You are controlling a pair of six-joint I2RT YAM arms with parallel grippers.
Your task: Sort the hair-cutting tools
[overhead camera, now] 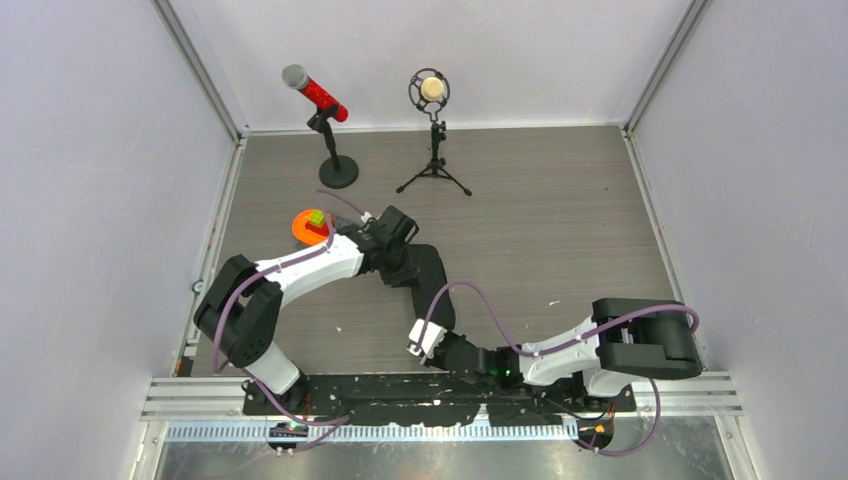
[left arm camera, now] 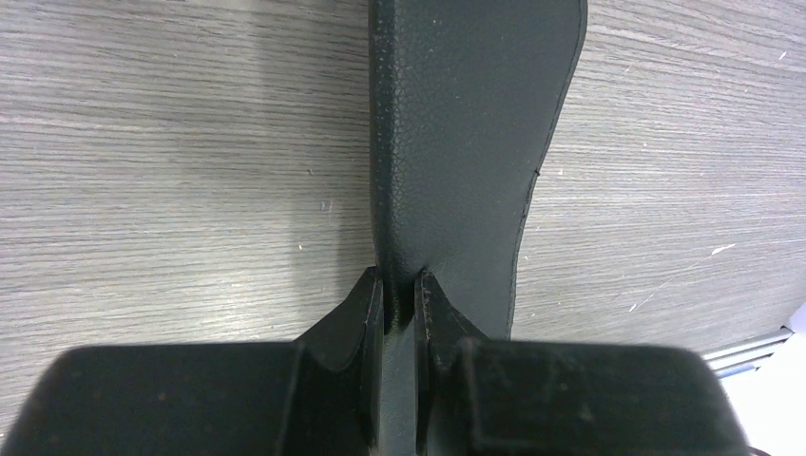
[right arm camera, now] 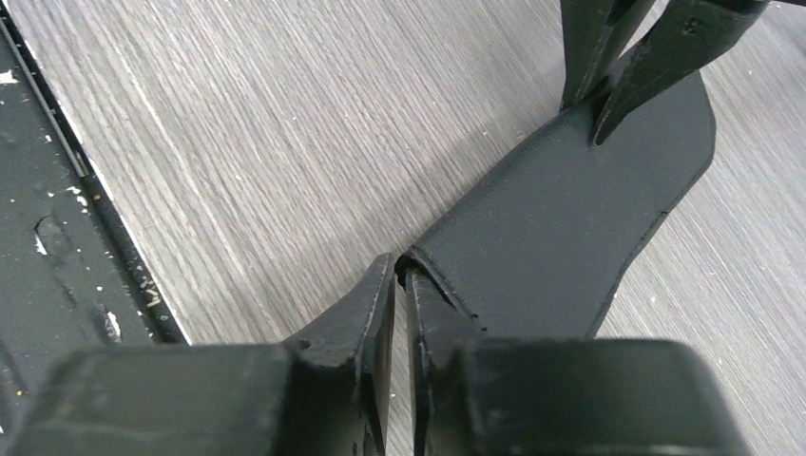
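A flat black case (overhead camera: 432,285) lies lengthwise near the middle of the table. My left gripper is shut on its long edge, one finger on each side of the edge. In the right wrist view, the left gripper's fingers (right arm camera: 656,62) straddle the same edge of the case (right arm camera: 570,209), near its far end. My right gripper is at the case's near corner, its fingertips either side of that corner with a narrow gap. Whether they press on it cannot be told. No cutting tools show; the case's inside is hidden.
At the back stand a red microphone (overhead camera: 322,97) on a round base and a microphone tripod (overhead camera: 435,160). An orange dish (overhead camera: 305,232) with coloured pieces sits beyond the left arm. The right side of the table is clear.
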